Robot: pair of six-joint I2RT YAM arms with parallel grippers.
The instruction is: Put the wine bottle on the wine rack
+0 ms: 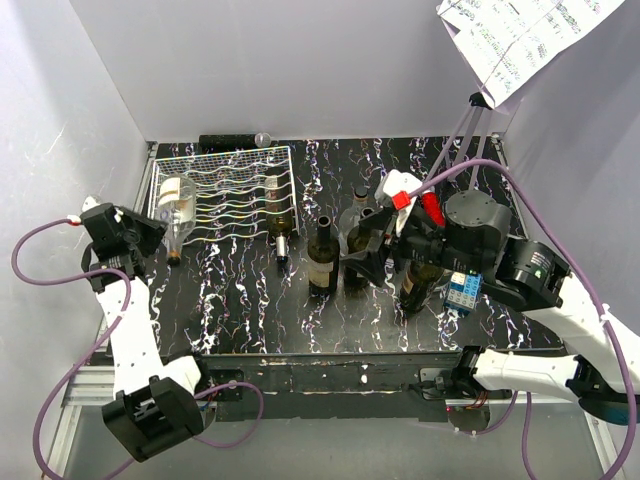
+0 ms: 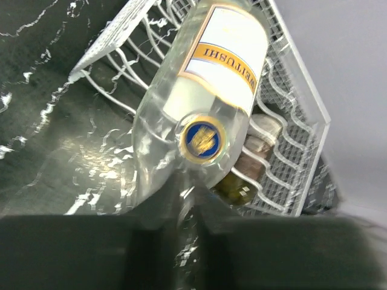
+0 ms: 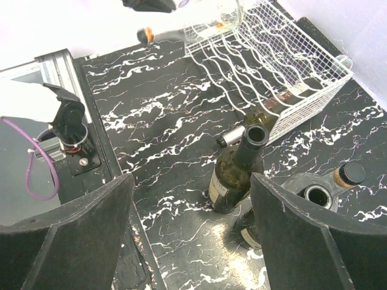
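Observation:
A clear wine bottle (image 1: 177, 205) with a white and gold label lies on the left end of the white wire wine rack (image 1: 225, 190), its neck and capped end pointing to the front. In the left wrist view, the bottle's label (image 2: 224, 51) and blue emblem (image 2: 202, 140) face up. My left gripper (image 1: 160, 232) is close beside the bottle's front part. A narrow gap shows between its blurred fingers, with nothing seen held there; the neck is mostly hidden below them. My right gripper stands open and empty, near the upright bottles.
Another bottle (image 1: 278, 205) rests at the rack's right end. Several bottles, among them a dark one (image 1: 322, 258), stand right of centre. A dark bottle (image 1: 228, 143) lies behind the rack. A blue box (image 1: 462, 290) sits at the right. The front left marble surface is clear.

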